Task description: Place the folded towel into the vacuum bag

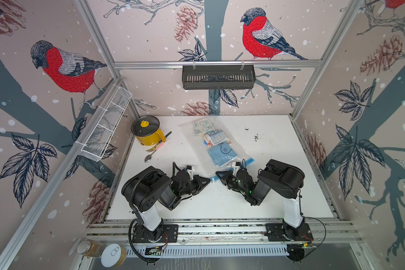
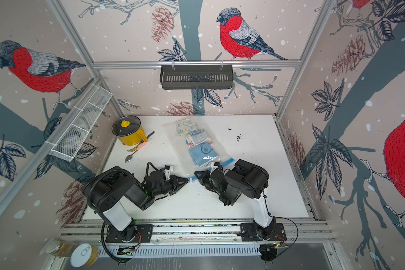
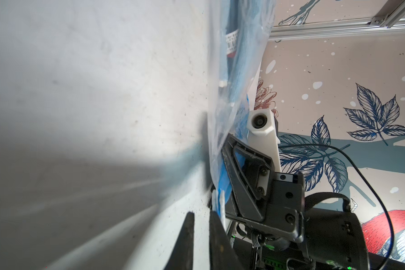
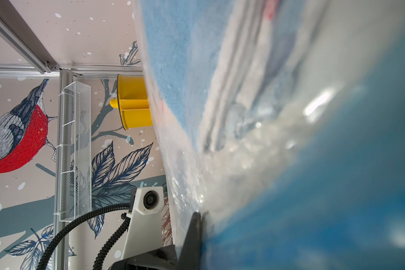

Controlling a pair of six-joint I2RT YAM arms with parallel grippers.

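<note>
The clear vacuum bag (image 1: 202, 150) lies flat on the table with its blue-edged mouth toward me. Inside it is the folded blue towel (image 1: 222, 154), along with a patterned cloth and some printed packaging. My right gripper (image 1: 219, 175) is shut on the bag's blue mouth strip, as the left wrist view also shows; in the right wrist view the plastic hides most of its fingers. Just left of the strip's end is my left gripper (image 1: 208, 181). In the left wrist view its fingertips (image 3: 190, 220) stand a narrow gap apart, with nothing visible between them.
A yellow pot (image 1: 147, 131) with a dark lid stands at the back left, a spoon (image 1: 149, 157) and other utensils beside it. A dark basket (image 1: 218, 83) hangs at the back. The table's right side is mostly bare.
</note>
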